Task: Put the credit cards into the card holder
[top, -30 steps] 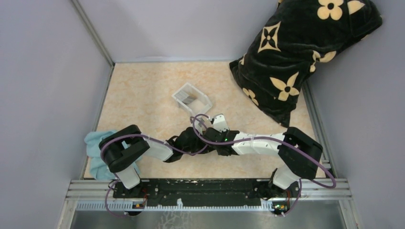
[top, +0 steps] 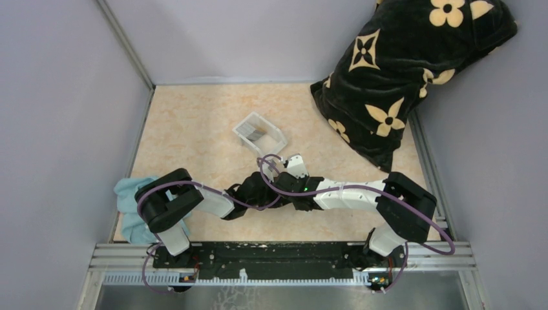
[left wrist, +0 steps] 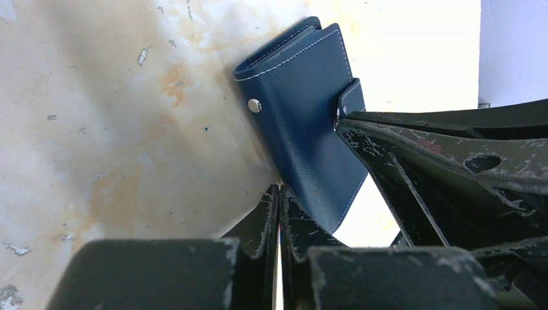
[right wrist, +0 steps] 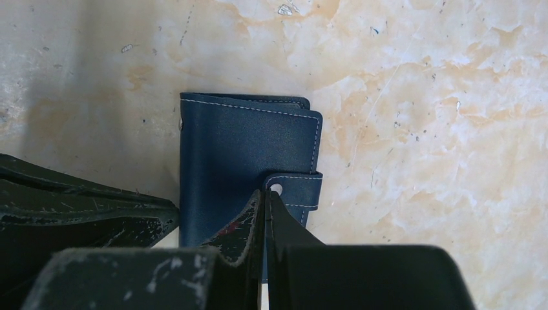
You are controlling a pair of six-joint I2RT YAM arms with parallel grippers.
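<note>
A dark blue card holder (left wrist: 297, 110) lies folded on the table, its snap strap (right wrist: 298, 191) across the open edge. My left gripper is shut at the holder's spine side, with nothing visible between its fingers. The right gripper is shut too, its tips at the strap's snap and nothing showing between them. From above, both arms hide the holder. Grey flat pieces, possibly cards (top: 251, 132), rest in the white tray (top: 279, 135); they are too small to identify.
The white tray sits just beyond the two grippers. A light blue cloth (top: 134, 213) lies at the left edge, and a large black patterned cushion (top: 388, 77) covers the back right. Bare table (top: 194, 123) shows at the back left.
My right gripper just closed at the card holder's snap strap, but its fingers didn't catch hold of it.
</note>
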